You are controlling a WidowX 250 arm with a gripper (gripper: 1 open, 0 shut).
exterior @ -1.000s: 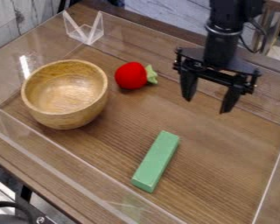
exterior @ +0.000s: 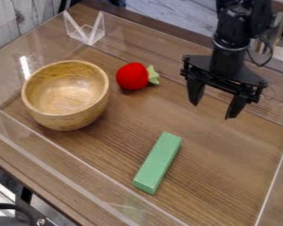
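The black arm hangs from the top right, its gripper pointing down with two fingers spread apart and open, nothing seen between them. A yellow-tan bowl sits at the left. A red round object with a green leafy part lies between bowl and gripper, toward the back. A green rectangular block lies diagonally in the front middle, below and left of the gripper.
The wooden table is clear at the right and centre. A clear plastic item stands at the upper left edge. Dark cables lie in the lower left corner.
The gripper has moved slightly over the last second, appearing a little nearer the viewer. The objects on the table have not moved.
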